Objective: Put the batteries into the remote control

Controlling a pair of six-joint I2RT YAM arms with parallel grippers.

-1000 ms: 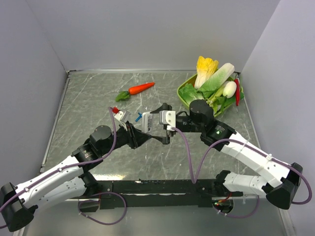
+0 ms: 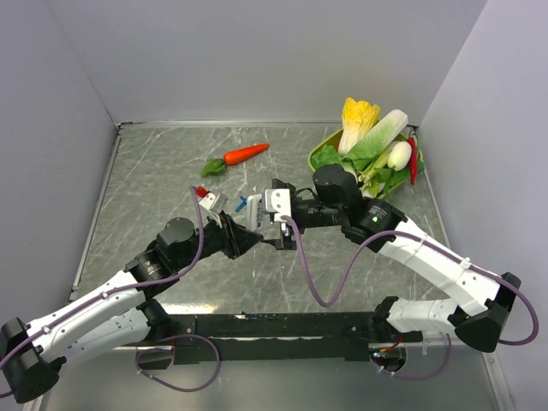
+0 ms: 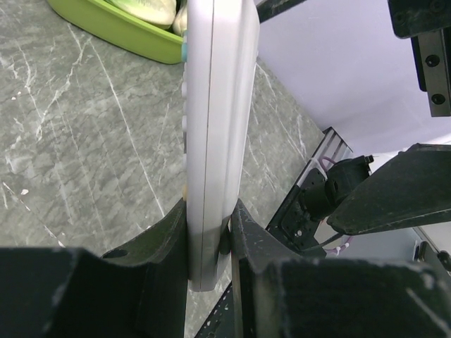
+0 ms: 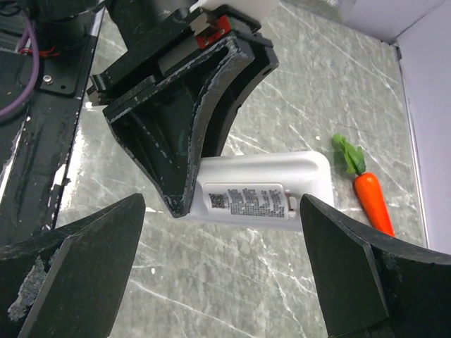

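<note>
The white remote control [image 2: 254, 211] is gripped near one end by my left gripper [image 2: 251, 237] and held clear of the table. Its long edge [image 3: 215, 120] fills the middle of the left wrist view. In the right wrist view its back [image 4: 310, 169] shows, with a grey printed label panel [image 4: 246, 201] and a small slot at one end. Facing that back, my right gripper is open, its fingers [image 4: 91, 260] spread either side, nothing held between them. I cannot make out any battery or whether the compartment is open.
A carrot [image 2: 246, 154] lies at the back of the table. Small red [image 2: 201, 192] and blue [image 2: 241, 204] items lie left of the remote. A green basket [image 2: 313, 158] of vegetables stands at back right. The table's left side is free.
My right gripper has moved left, closer around the remote. The left arm and the remote have stayed in place.
</note>
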